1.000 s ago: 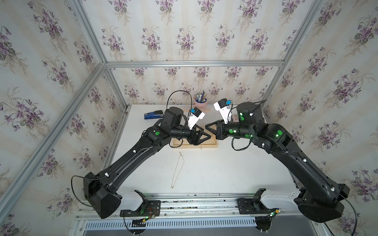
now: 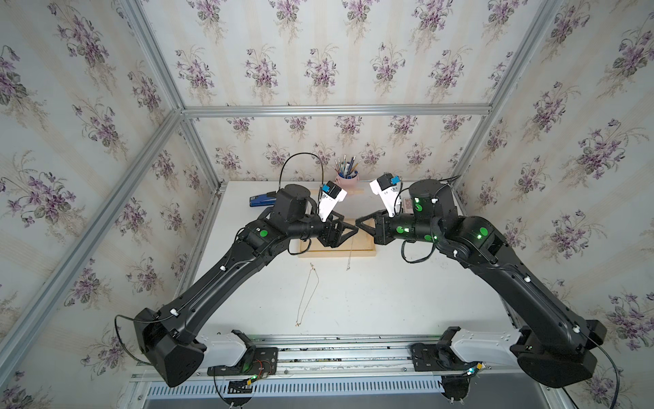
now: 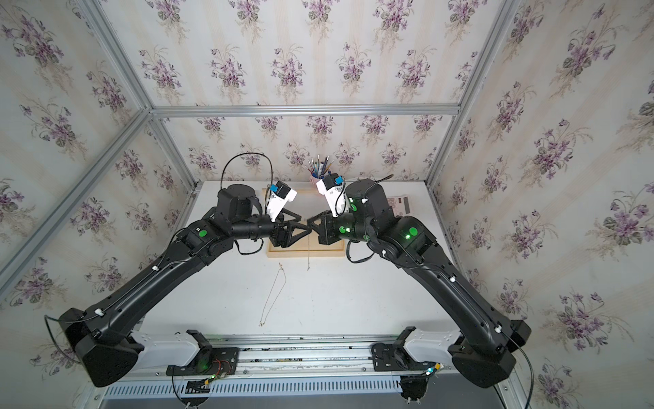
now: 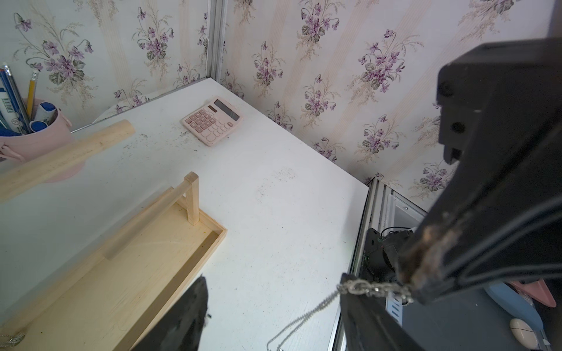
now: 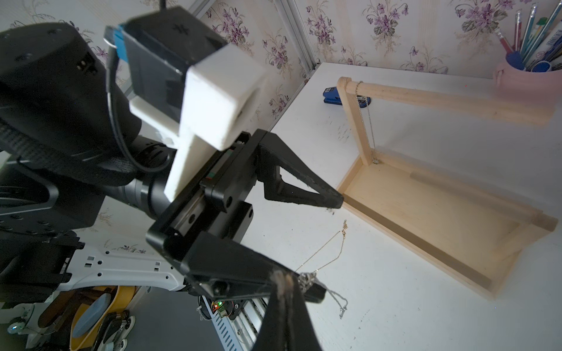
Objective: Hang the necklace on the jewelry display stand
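Note:
My right gripper [image 2: 361, 222] is shut, with a silver necklace [image 5: 305, 282] at its fingertips, dangling over the white table in both wrist views. My left gripper [image 2: 351, 226] is open, facing it from the left, very close. The wooden stand [image 5: 433, 105] has a crossbar above a tray, with a chain [image 5: 370, 128] hanging at its left end. A gold necklace [image 2: 306, 300] lies on the table in front.
A blue stapler [image 2: 262, 199], a pink pen cup [image 2: 346, 176] and a pink calculator [image 4: 209, 121] are at the back. The front of the table [image 2: 402, 293] is mostly clear.
My left gripper has moved slightly left and up. The right arm is nearly still. The dangling silver necklace shows more clearly below the grippers in the top left view.

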